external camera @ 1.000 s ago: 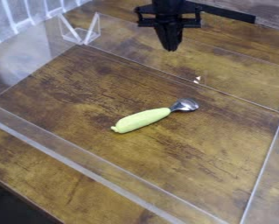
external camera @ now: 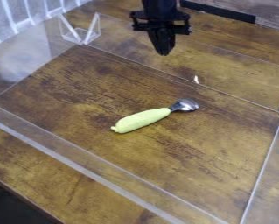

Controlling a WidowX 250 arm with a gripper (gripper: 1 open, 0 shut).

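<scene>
A spoon point(external camera: 148, 117) with a pale yellow-green, corn-like handle and a metal bowl lies diagonally on the wooden surface inside a clear-walled enclosure. My black gripper point(external camera: 163, 44) hangs at the top centre, above and behind the spoon and apart from it. It appears shut, with nothing visible between its fingers.
Clear plastic walls point(external camera: 107, 171) border the wooden area point(external camera: 72, 96) on the sides, front and back. A small clear triangular bracket point(external camera: 80, 32) stands at the back left. The wood around the spoon is clear.
My gripper has shifted slightly down and to the left in the view. The spoon lies where it was.
</scene>
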